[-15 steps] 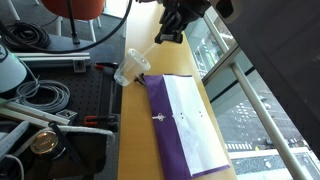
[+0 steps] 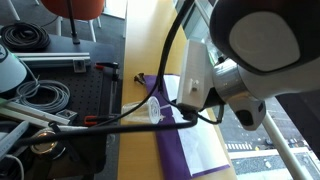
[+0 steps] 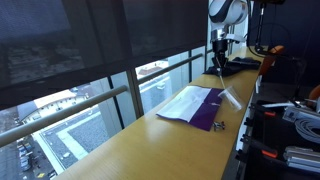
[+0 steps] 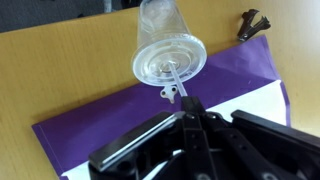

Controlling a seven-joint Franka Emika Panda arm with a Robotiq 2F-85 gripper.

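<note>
A clear plastic cup [image 4: 165,45] with a domed lid [image 4: 170,60] and a thin pale straw [image 4: 176,78] shows at the top of the wrist view. The straw runs from the lid to the fingertips of my gripper, which is shut on it. In exterior view 2 the cup [image 3: 232,98] hangs tilted below the arm on this straw. The cup [image 2: 148,110] also shows in exterior view 1, beside a purple and white sheet [image 2: 197,145]; the arm hides the fingertips there. Whether the cup touches the table cannot be told.
A black clip-like object [image 4: 254,25] lies close to the sheet's corner. A dark perforated bench [image 2: 95,90] with cables and tools borders the wooden table [image 3: 150,155]. Windows line the far side. Much of the tabletop in exterior view 2 is bare.
In exterior view 1 the arm has swung nearer the camera, and the cup has travelled with it, down the picture and slightly right, alongside the sheet.
</note>
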